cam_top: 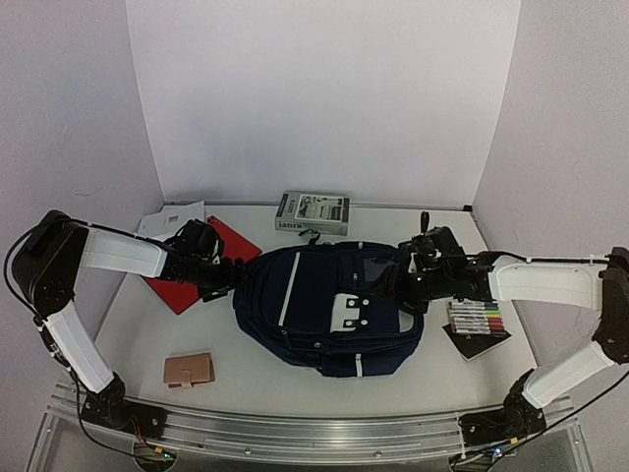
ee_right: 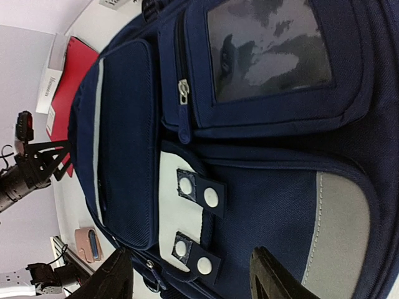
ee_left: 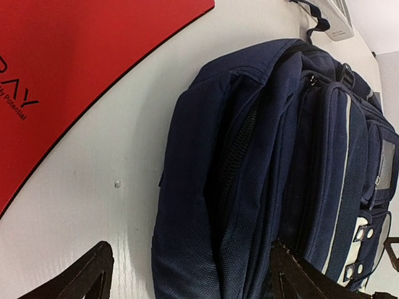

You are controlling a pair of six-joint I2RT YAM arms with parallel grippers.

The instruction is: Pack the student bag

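Note:
The navy backpack (cam_top: 314, 310) lies flat and looks shut, its front pockets and white buckled flap (ee_right: 181, 208) facing up. By its left end is my left gripper (cam_top: 228, 280), open. In the left wrist view its fingers (ee_left: 90, 274) are spread, with the bag's edge (ee_left: 187, 249) visible in the gap; contact cannot be made out. Over the bag's right part hangs my right gripper (cam_top: 393, 290). Its fingers (ee_right: 112, 277) are apart with nothing held between them, above the front pocket. The red folder (cam_top: 177, 295) is partly hidden by the left arm.
A boxed book (cam_top: 313, 211) stands behind the bag, and a brown wallet (cam_top: 189, 370) lies front left. Coloured markers (cam_top: 476, 317) rest on a black notebook (cam_top: 477, 344) at right. A white box is back left. Table is clear along the front middle.

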